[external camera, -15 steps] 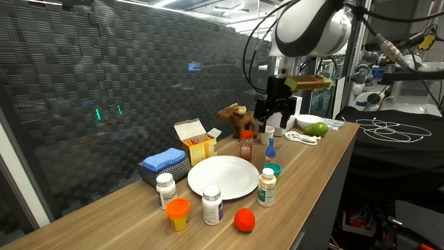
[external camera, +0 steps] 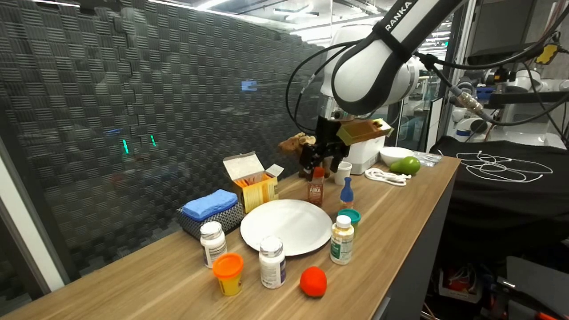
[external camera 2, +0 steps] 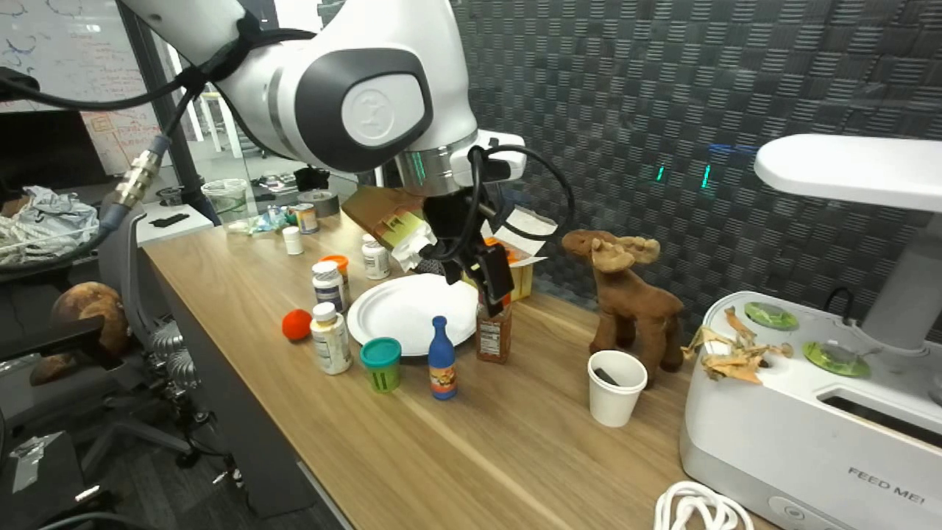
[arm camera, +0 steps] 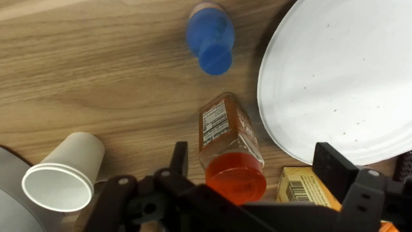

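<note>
My gripper stands open, with one finger on either side of the red-capped spice jar (arm camera: 231, 170) as the wrist view looks down. Bare wood shows between the left finger and the jar. The jar (external camera 2: 494, 336) is upright on the table beside the white plate (external camera 2: 402, 309). In exterior view 1 the gripper (external camera: 320, 160) is at the height of the red cap (external camera: 318, 173) and partly covers it. A small blue bottle (arm camera: 211, 36) stands near the jar, away from the fingers.
A white paper cup (external camera 2: 615, 397) and a brown plush moose (external camera 2: 636, 305) stand close by. An open yellow box (external camera: 258, 189) is behind the plate. Several pill bottles, a teal-lidded tub (external camera 2: 381, 362) and a red ball (external camera: 313, 282) occupy the table's other side.
My gripper has moved left in exterior view 1, from near the paper cup to the spice jar, and the arm has tilted. The objects on the table have stayed put.
</note>
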